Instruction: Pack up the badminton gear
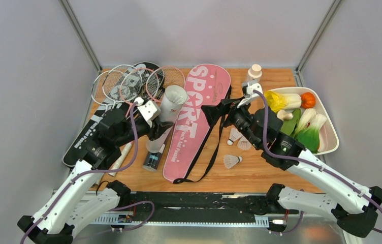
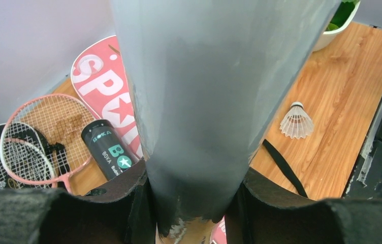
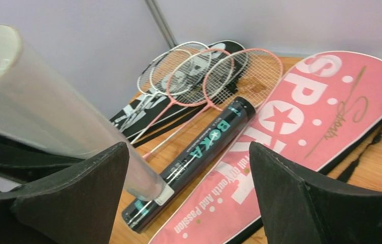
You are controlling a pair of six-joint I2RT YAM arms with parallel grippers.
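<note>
My left gripper [image 1: 159,127] grips a long translucent shuttlecock tube [image 1: 173,101], which fills the left wrist view and stands tilted above the black BOKA tube. My right gripper [image 1: 210,109] is open and empty, above the pink SPORT bag [image 1: 194,127]. Several rackets [image 3: 252,76] lie overlapping at the back left on a black bag [image 1: 80,145]. Loose shuttlecocks [image 2: 295,124] lie right of the pink bag, with its black strap [image 1: 209,165] nearby.
A white bin [image 1: 331,142] of vegetables stands at the right, and a white bottle [image 1: 255,71] at the back. The wooden table [image 1: 270,178] has free room at its front right.
</note>
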